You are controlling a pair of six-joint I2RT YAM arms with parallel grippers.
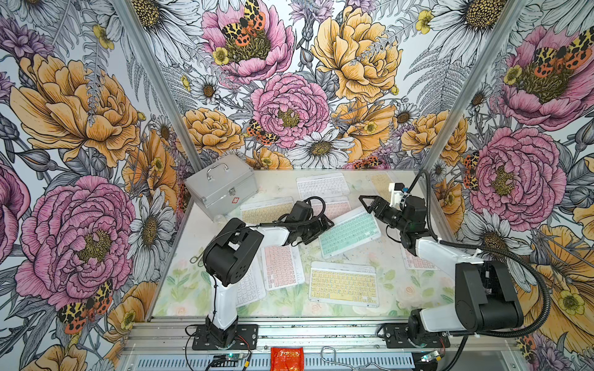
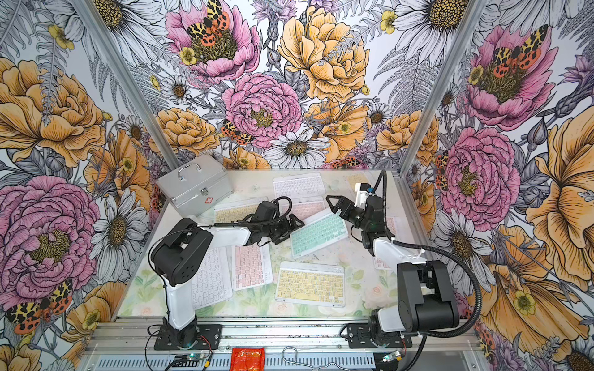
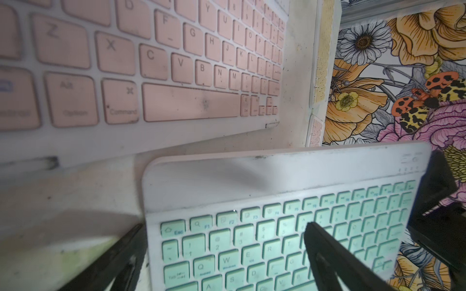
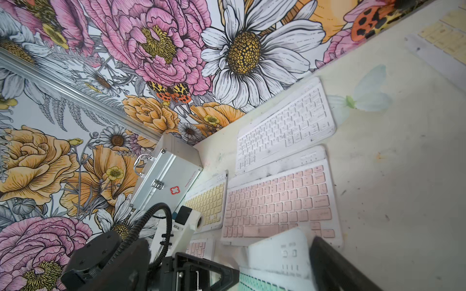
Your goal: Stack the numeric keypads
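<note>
A green-keyed keyboard [image 1: 348, 233] is tilted up mid-table, turned so its right end, raised off the table, points toward the back. My left gripper [image 1: 326, 225] is open at its left end; in the left wrist view, the keyboard's left part shows beyond and between the dark fingers. At the keyboard's far right corner, my right gripper [image 1: 367, 202] stands open. Its view has that white corner [image 4: 284, 249] between the fingers; whether they touch it cannot be told. Nearer the front a yellow-keyed keyboard [image 1: 343, 285] lies flat, with a pink-keyed one [image 1: 282, 266] to its left.
A grey metal case [image 1: 222, 186] occupies the back left corner. Behind the green keyboard lie a white keyboard [image 1: 323, 185], a pink one [image 4: 284, 198] and a yellow one [image 4: 207, 203]. Another pink keyboard [image 1: 417, 262] is on the right. Bare table shows at front right.
</note>
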